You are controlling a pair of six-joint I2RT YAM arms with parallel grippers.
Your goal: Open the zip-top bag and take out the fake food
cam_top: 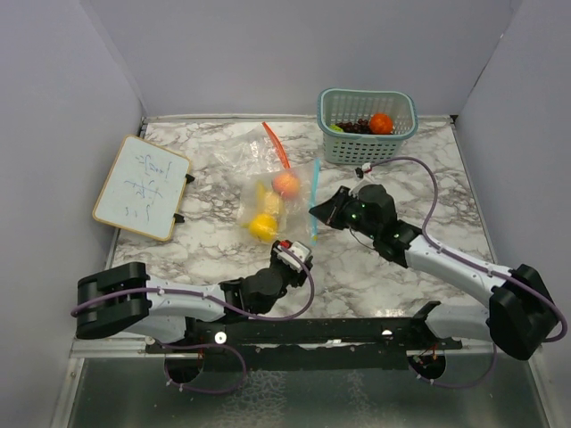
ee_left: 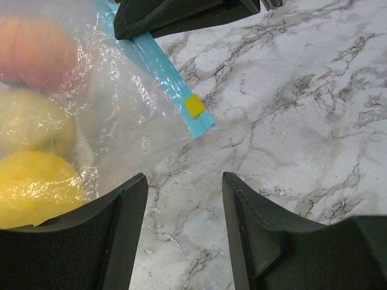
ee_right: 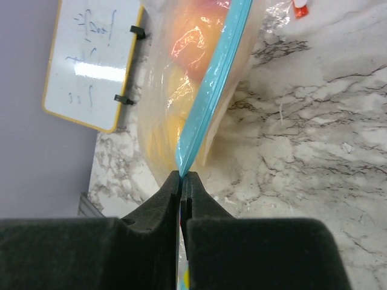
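The clear bag (cam_top: 263, 201) holds a peach-like food (cam_top: 285, 185), a pale yellow piece and a yellow one (ee_left: 33, 187). My right gripper (cam_top: 317, 211) is shut on the bag's blue zip strip (ee_right: 211, 90), lifting that edge; the strip runs out either side of its tips. My left gripper stands open just below the bag's near corner, nothing between its fingers, over bare marble.
A green basket (cam_top: 366, 143) with fake fruit stands at the back right. A whiteboard (cam_top: 141, 187) lies at the left. An empty bag with a red zip (cam_top: 277, 143) lies behind. The right side is otherwise clear.
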